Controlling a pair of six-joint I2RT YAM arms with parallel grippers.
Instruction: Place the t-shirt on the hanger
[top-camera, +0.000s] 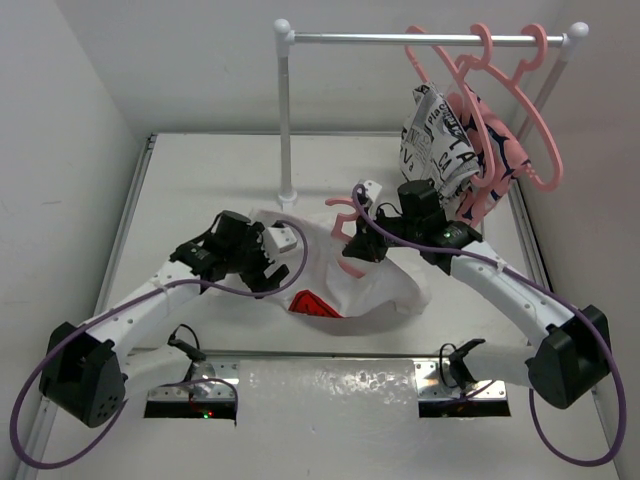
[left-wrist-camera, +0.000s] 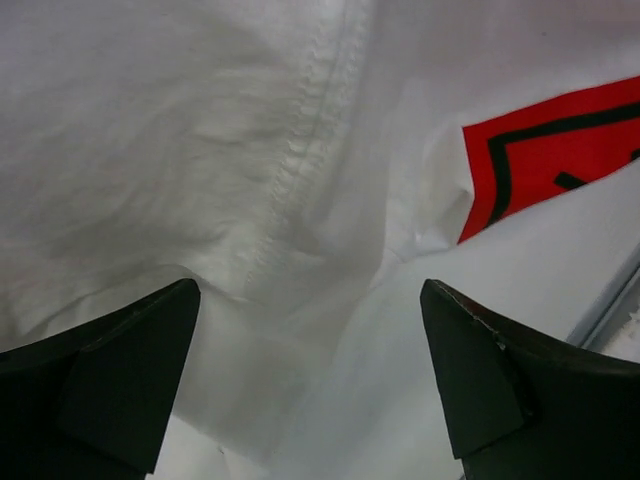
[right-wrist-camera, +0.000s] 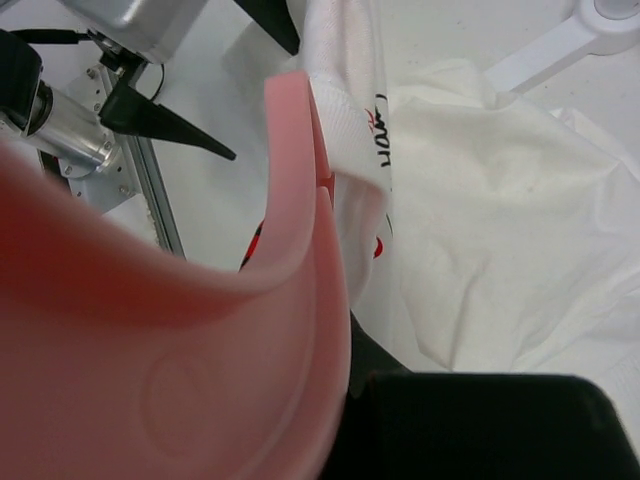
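The white T-shirt (top-camera: 385, 290) with a red print (top-camera: 316, 305) lies crumpled across the middle of the board. A pink hanger (top-camera: 343, 223) is partly inside it, and my right gripper (top-camera: 362, 247) is shut on that hanger, which fills much of the right wrist view (right-wrist-camera: 230, 330). My left gripper (top-camera: 267, 272) stands open low over the shirt's left part; in the left wrist view white fabric and the red print (left-wrist-camera: 550, 150) show beyond its two fingers, with nothing held between them.
A rail (top-camera: 380, 38) on white posts spans the back, with pink hangers (top-camera: 540, 130) carrying printed garments (top-camera: 432, 140) at the right. The board is bare at the far left and far right front.
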